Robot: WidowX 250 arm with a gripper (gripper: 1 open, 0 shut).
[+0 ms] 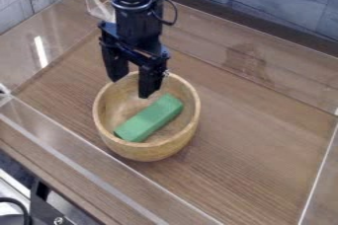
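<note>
My black gripper (136,69) hangs over the back-left rim of a light wooden bowl (181,135), fingers pointing down and apart with nothing clearly between them. A green block (149,118) lies inside the bowl, in front of and to the right of the gripper.
The wooden table (264,140) is clear to the right of the bowl. A pale raised edge runs along the back right, and white edging borders the table on the left.
</note>
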